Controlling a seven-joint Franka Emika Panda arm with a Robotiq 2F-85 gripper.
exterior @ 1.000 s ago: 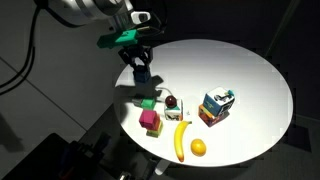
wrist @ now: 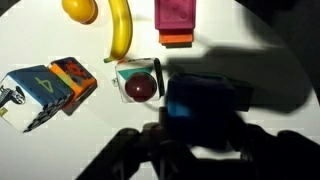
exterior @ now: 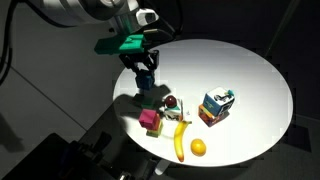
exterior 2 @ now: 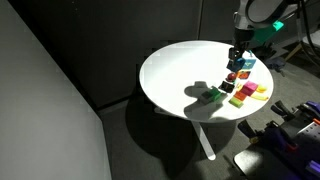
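A dark blue block (exterior: 145,79) hangs above the round white table, held by my gripper (exterior: 142,69). In the wrist view the blue block (wrist: 200,108) fills the space before the fingers, and the fingertips are dark and hard to make out. Below it is a small block with a green top (exterior: 149,102), mostly covered in the wrist view. Beside that stands a patterned cube with a dark red ball (wrist: 141,87). A pink block (exterior: 150,117) rests on another coloured block near the table's edge.
A stack of picture cubes (exterior: 217,101), a yellow banana (exterior: 180,140) and an orange (exterior: 198,147) lie farther along the table. Much of the white tabletop (exterior: 250,75) is clear.
The gripper and the blue block have moved slightly to the right and nearer the green-topped block. The objects on the table have stayed put.
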